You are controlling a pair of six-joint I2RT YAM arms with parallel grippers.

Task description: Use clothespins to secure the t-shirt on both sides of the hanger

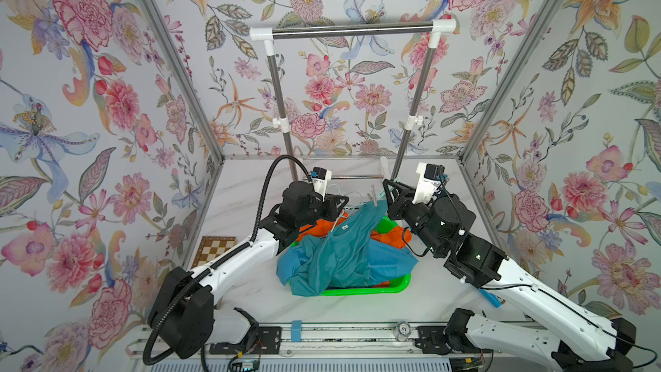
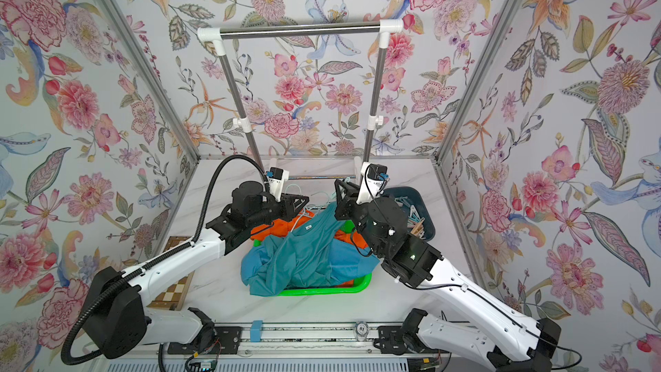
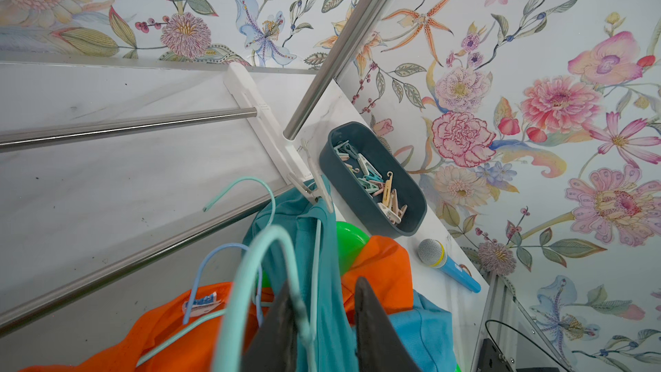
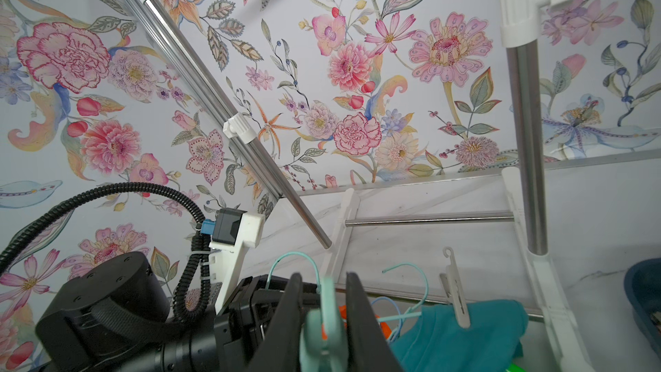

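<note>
The teal t-shirt (image 1: 344, 255) lies over orange cloth in the green tray (image 1: 399, 282), on a mint hanger whose hook (image 3: 275, 234) rises close before my left camera. A pale clothespin (image 4: 455, 289) sits on the shirt's raised right shoulder. My left gripper stands open at the hanger's left part; whether anything lies between its fingers is unclear. My right gripper, above the shirt's right side, is shut on a mint clothespin (image 4: 327, 334), blurred in the right wrist view.
A dark bin of clothespins (image 3: 368, 179) stands at back right, a microphone (image 3: 447, 265) beside it. The metal rack (image 1: 354, 31) rises behind the tray. A checkered board (image 1: 210, 251) lies at left.
</note>
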